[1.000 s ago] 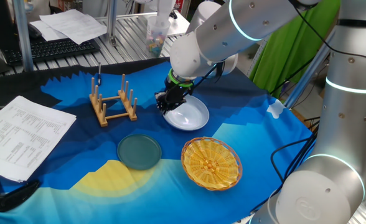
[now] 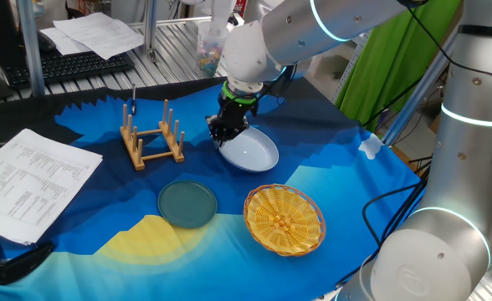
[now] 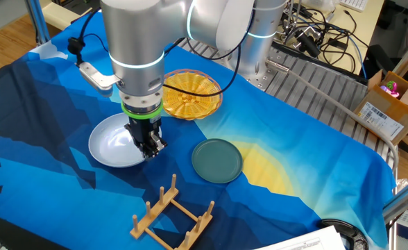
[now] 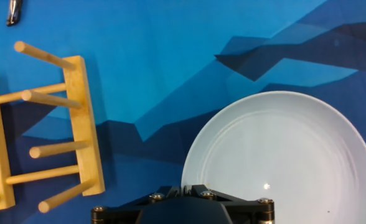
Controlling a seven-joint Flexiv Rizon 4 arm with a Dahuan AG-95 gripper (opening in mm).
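Observation:
A white plate rests on or just above the blue cloth, its lowest edge too unclear to tell contact. My gripper is at the plate's left rim in the wrist view, fingers close together and shut on that rim. In exterior view 2, the gripper covers the plate's right edge. A wooden dish rack with upright pegs stands to the left of the plate in the wrist view, apart from it. The dark green plate and yellow woven basket lie nearer the front in exterior view 1.
Papers lie at the left end of the table in exterior view 1. A pen-like dark object is beyond the rack. Bare cloth separates the white plate from the rack.
The arm and gripper have shifted slightly left and back in exterior view 1. The white plate has moved a little the same way; rack, green plate and basket have stayed put.

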